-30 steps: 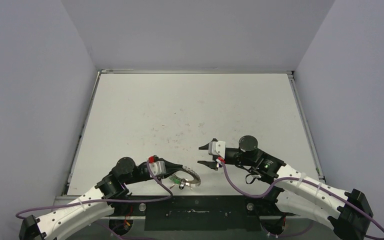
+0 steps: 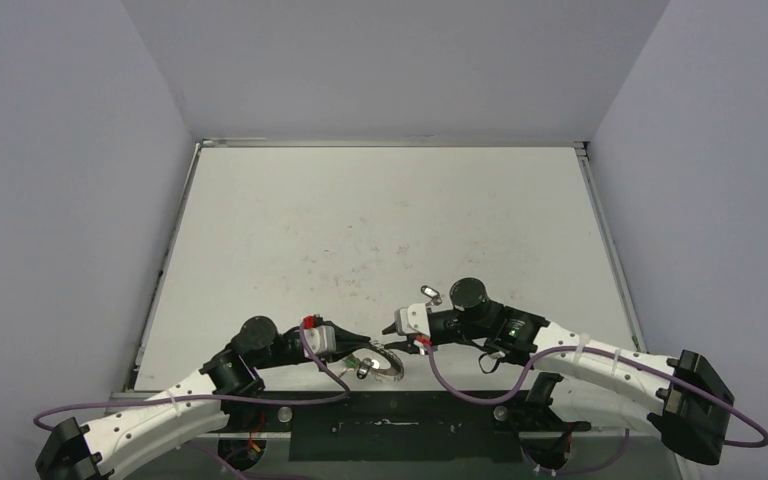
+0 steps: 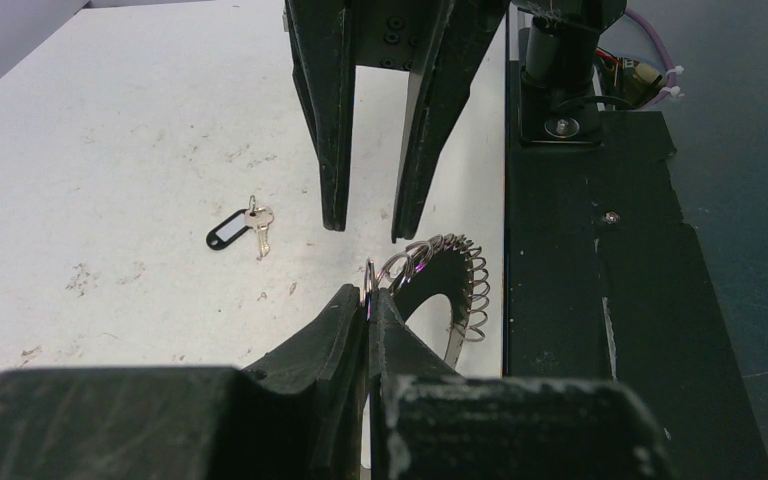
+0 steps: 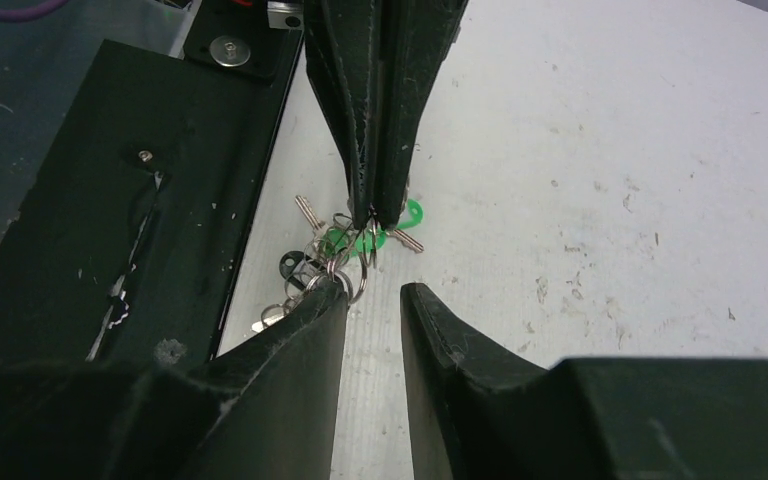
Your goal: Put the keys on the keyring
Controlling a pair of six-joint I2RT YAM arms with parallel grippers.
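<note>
The keyring (image 3: 470,290), a dark band lined with metal loops, is pinched at one end by my left gripper, shut on it with a loop standing between the tips. My right gripper is part open beside the loops, its fingertips close over them in the left wrist view. In the right wrist view keys (image 4: 408,240) and green tags (image 4: 410,212) show beyond the loops. A key with a black tag (image 3: 260,225) lies apart on the table.
The white table (image 2: 380,220) is clear toward the back. A dark strip (image 2: 390,425) runs along the front edge, close below both grippers.
My right gripper has moved left and toward the front, closer to the keyring. My left gripper has shifted slightly right since a second ago, still holding the ring.
</note>
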